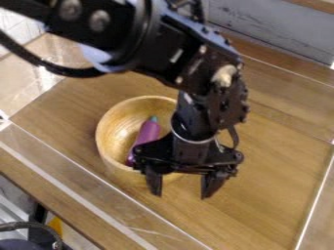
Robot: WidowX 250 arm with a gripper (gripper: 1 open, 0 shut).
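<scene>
A purple eggplant (146,134) with a green tip lies in a yellow-tan bowl (115,122) at the centre-left of the camera view. My gripper (182,184) is open, its fingers pointing down over the front right of the bowl and the wooden surface beside it. Nothing shows between the fingers. The arm and gripper hide the bowl's right side and part of the eggplant.
The wooden counter (261,205) is clear to the right and at the back. A pale wall runs along the back. A raised edge borders the front left, with dark and yellow items below it.
</scene>
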